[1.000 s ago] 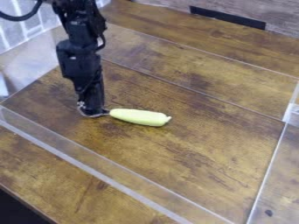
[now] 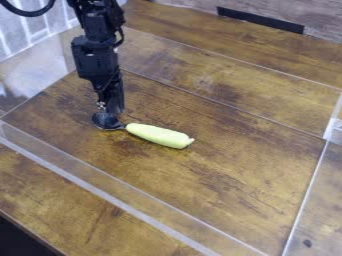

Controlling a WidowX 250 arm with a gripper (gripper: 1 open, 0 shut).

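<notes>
A black robot arm reaches down from the upper left, its gripper point(image 2: 110, 108) low over a dark, round piece point(image 2: 104, 121) at the head of a utensil with a pale yellow-green handle point(image 2: 159, 135). The handle lies on the wooden table, angled down to the right. The gripper's fingers are dark and small, partly merging with the dark piece, so their opening and whether they touch it are unclear.
The wooden table point(image 2: 234, 90) is clear to the right and behind. Transparent panels or strips edge it at the left and along the lower left, with another point(image 2: 318, 190) at the right edge.
The arm and gripper have shifted slightly back and appear narrower or turned, showing more of the dark round piece. The yellow-green handle has tilted slightly, its right end a little lower.
</notes>
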